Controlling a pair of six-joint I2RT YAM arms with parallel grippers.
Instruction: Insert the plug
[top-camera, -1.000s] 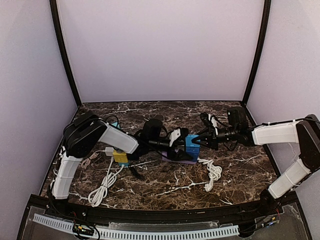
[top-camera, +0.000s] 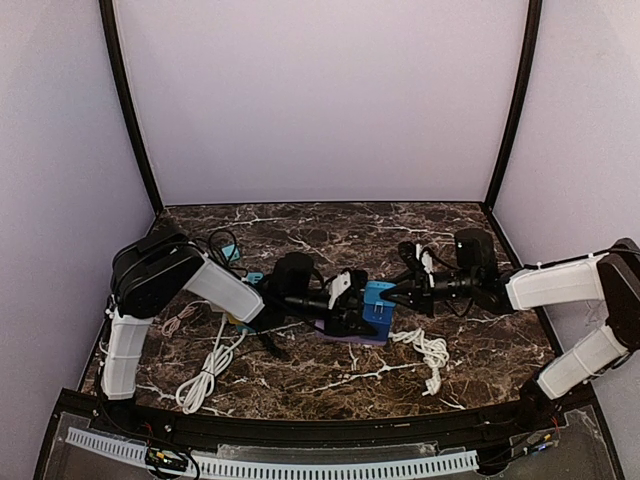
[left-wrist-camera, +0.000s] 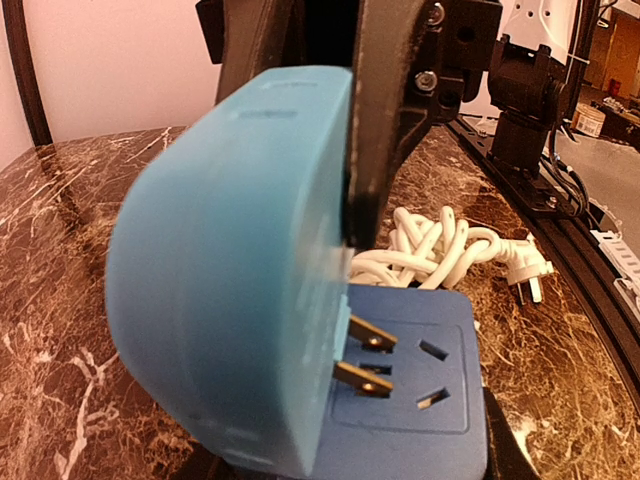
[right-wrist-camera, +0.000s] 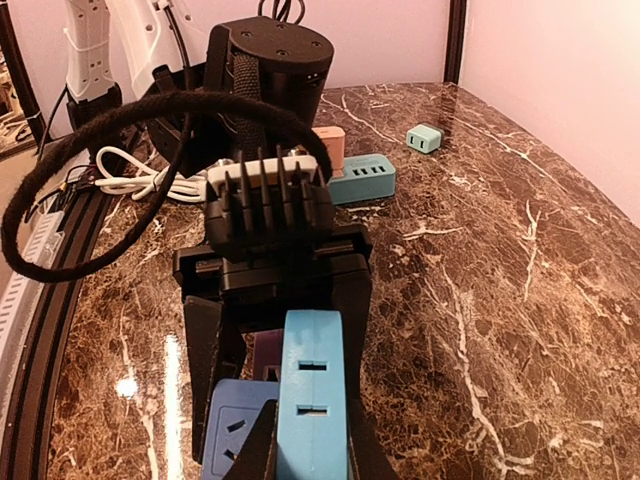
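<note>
The light blue plug (left-wrist-camera: 215, 260) is tilted above the dark blue socket face (left-wrist-camera: 450, 375) in the left wrist view. Its two brass prongs (left-wrist-camera: 365, 378) stick out bare in front of the slots; whether their tips touch the face I cannot tell. My right gripper (top-camera: 392, 290) is shut on the plug, whose two-slot face (right-wrist-camera: 312, 385) shows between the fingers in the right wrist view. Around the dark blue socket block (top-camera: 378, 322), my left gripper (top-camera: 362, 312) is shut. Most of its grip is hidden from above.
A white coiled cord (top-camera: 430, 350) lies just right of the block. Further left are another white cord (top-camera: 205, 380), a teal power block (right-wrist-camera: 365, 180) and a small pale cube (right-wrist-camera: 424, 138). The back and front right of the marble table are clear.
Over the last second, the left arm and the socket block have shifted slightly left and toward the front. The plug and right gripper moved with them, and the white cord shifted a little.
</note>
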